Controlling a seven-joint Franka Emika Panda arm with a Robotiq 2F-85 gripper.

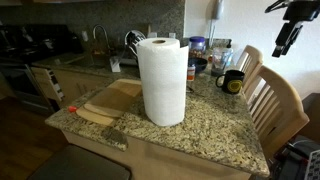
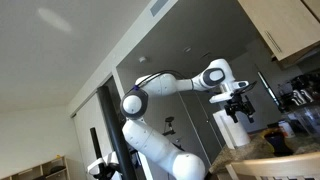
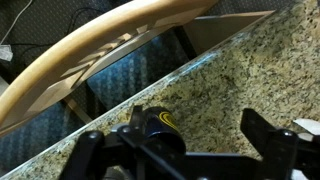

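High at the right edge of exterior view 1, my gripper (image 1: 284, 48) hangs in the air above a chair, well clear of the counter. Its fingers are spread in the wrist view, with bare countertop showing between them. A black mug (image 1: 233, 81) stands on the granite counter (image 1: 205, 130) near the chairs. The same mug (image 3: 162, 124), with a yellow emblem, appears below and partly behind the left finger in the wrist view. A tall white paper towel roll (image 1: 163, 85) stands upright near the counter's middle, beside a wooden board (image 1: 113, 98).
Jars and bottles (image 1: 198, 45) crowd the counter's back by the wall. Wooden chairs (image 1: 275, 105) line its right side; a curved chair back (image 3: 90, 45) crosses the wrist view. The counter's front right is clear.
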